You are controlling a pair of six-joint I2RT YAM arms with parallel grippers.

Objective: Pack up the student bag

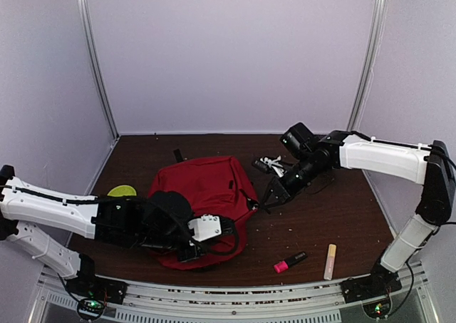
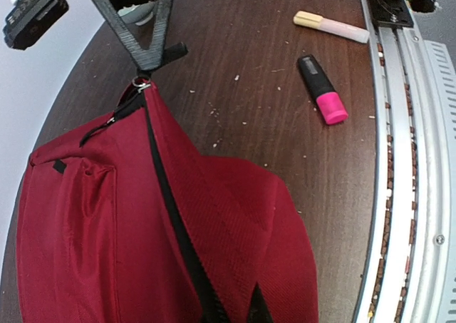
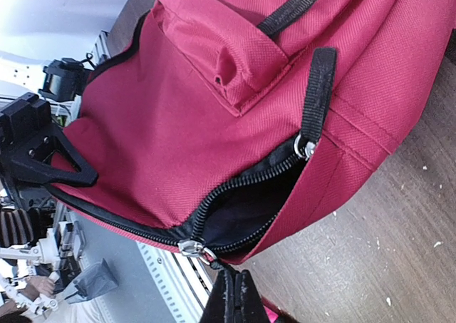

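The red bag (image 1: 203, 180) lies on the table, left of centre. My left gripper is shut on the bag's edge by the black zip line, at the bottom of the left wrist view. My right gripper is shut at the far end of that edge, with the thin black cord of the zipper pull (image 3: 196, 250) running between its fingertips. Beside the silver slider, the zip gapes and shows a dark inside (image 3: 249, 209). A pink-capped black marker (image 1: 290, 262) and a pale highlighter (image 1: 330, 262) lie on the table to the bag's right.
A yellow-green round object (image 1: 122, 191) sits left of the bag, partly behind my left arm. Part of a pale bowl (image 2: 135, 13) shows behind my right gripper in the left wrist view. The table's front right (image 1: 306, 230) is mostly bare.
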